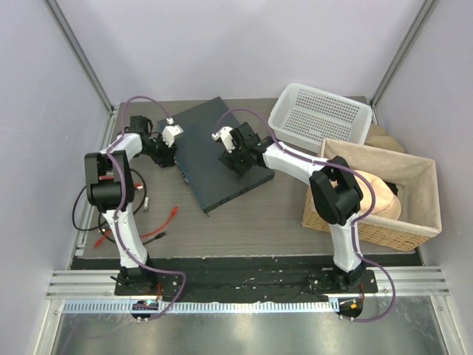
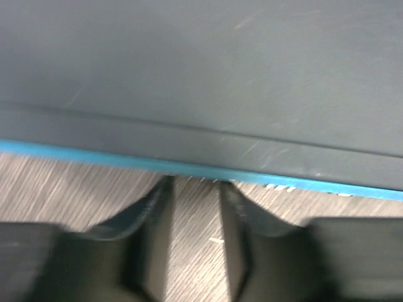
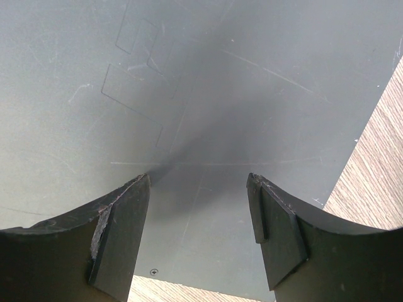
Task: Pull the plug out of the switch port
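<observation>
The dark grey switch [image 1: 207, 181] lies flat on the wooden table. In the left wrist view its blue-edged front [image 2: 283, 182] runs across the frame. My left gripper is low at that edge, its blurred fingers part open, with no plug discernible between them; the ports are hidden from view. My right gripper hangs open over the switch's top [image 3: 189, 94], nothing between its fingers.
Red and black cables [image 1: 166, 220] lie loose at the left of the table. A white basket [image 1: 320, 111] stands at the back right, a wicker box [image 1: 332, 222] at the right. The front middle is clear.
</observation>
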